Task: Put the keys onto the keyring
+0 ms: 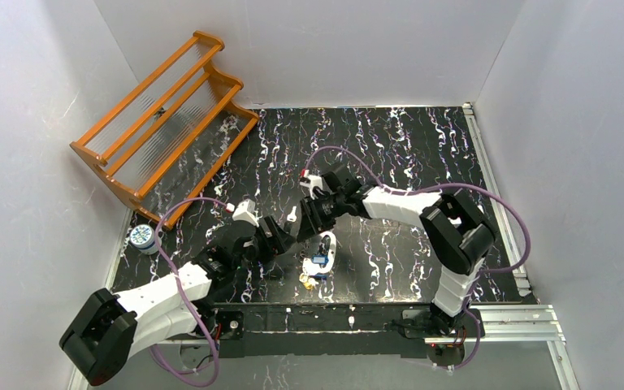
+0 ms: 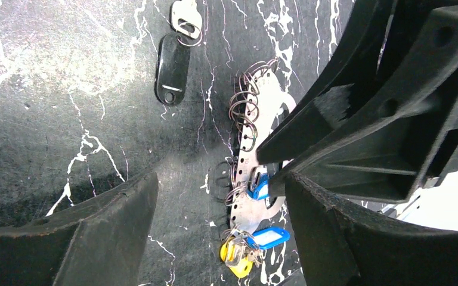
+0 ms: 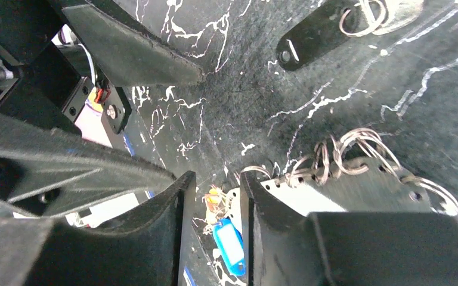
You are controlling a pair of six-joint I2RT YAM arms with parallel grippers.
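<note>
A white plate [image 2: 253, 205] carries several wire rings [image 2: 244, 110] along one edge. At its near end hang a blue tag [image 2: 268, 237] and a yellow tag [image 2: 238, 267], with another blue tag [image 2: 259, 189] further up. A black tag [image 2: 173, 71] and silver key [image 2: 188, 15], linked by a ring, lie flat beyond. My left gripper [image 1: 287, 238] is open and empty, fingers well apart in its wrist view. Close beside it, my right gripper [image 1: 309, 231] hovers by the plate; a narrow gap separates its fingers [image 3: 185, 196], and nothing held shows there.
A tilted wooden rack [image 1: 171, 122] stands at the back left, and a round white container [image 1: 142, 236] sits at the left edge. Behind and right of the arms the dark marbled surface [image 1: 382, 154] is clear. The gripper tips leave little room between them.
</note>
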